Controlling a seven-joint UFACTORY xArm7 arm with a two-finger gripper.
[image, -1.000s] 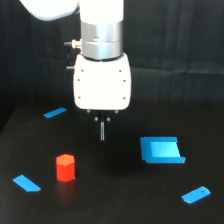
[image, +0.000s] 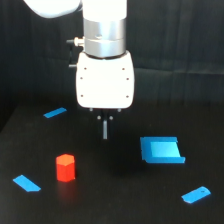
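My gripper (image: 105, 128) hangs at the upper middle, below a white mount with a silver cylinder, over the dark table; its narrow fingers are too small to tell open from shut. A red block (image: 66, 168) sits on the table to the lower left of the gripper, apart from it. A blue square (image: 162, 150) with a lighter middle lies to the right of the gripper, on the table.
Short blue strips lie at the back left (image: 55, 112), front left (image: 26, 183) and front right (image: 196, 195). The dark table (image: 110, 200) is clear in the middle front. A dark curtain stands behind.
My gripper has moved slightly to the right and a little up or back. The block and blue pieces have not moved.
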